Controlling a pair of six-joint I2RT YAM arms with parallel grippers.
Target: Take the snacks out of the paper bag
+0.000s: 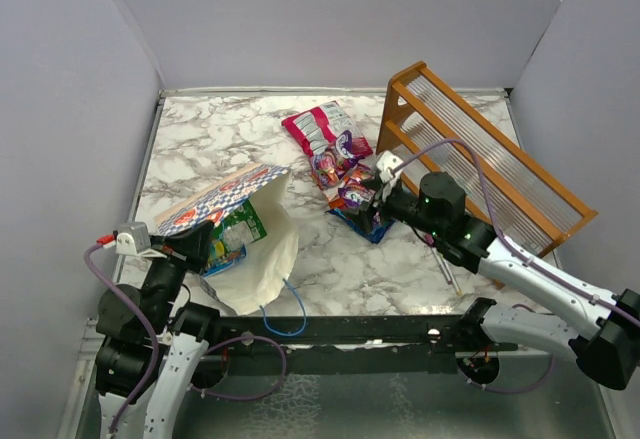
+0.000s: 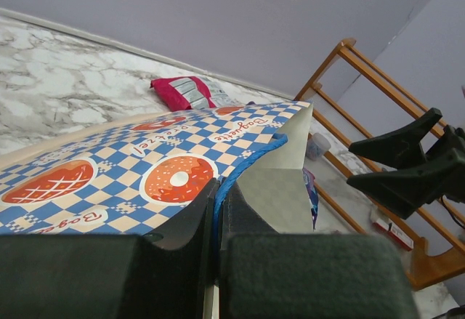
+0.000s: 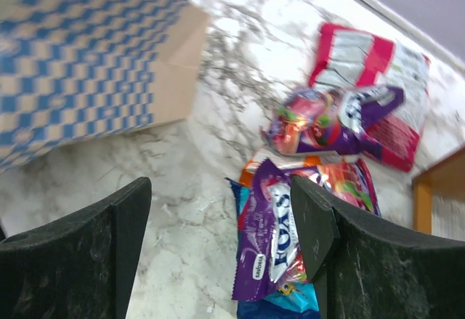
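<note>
The paper bag point(image 1: 285, 249) lies tipped on the left of the table, its mouth towards the right. Inside it show a green snack package point(image 1: 243, 227) and a blue one point(image 1: 226, 261). My left gripper is shut on the bag's blue handle point(image 2: 247, 160), at the bag's upper edge. Outside the bag, a pink snack bag point(image 3: 378, 72), a purple packet point(image 3: 330, 119) and another purple packet point(image 3: 270, 235) lie close together, the last over a blue package point(image 3: 251, 309). My right gripper is open above this pile, with nothing gripped.
A wooden rack point(image 1: 490, 149) leans at the right, close to the snack pile and the right arm. Thin sticks point(image 1: 447, 269) lie near the front right. Bare marble table point(image 1: 335, 274) separates the bag from the pile.
</note>
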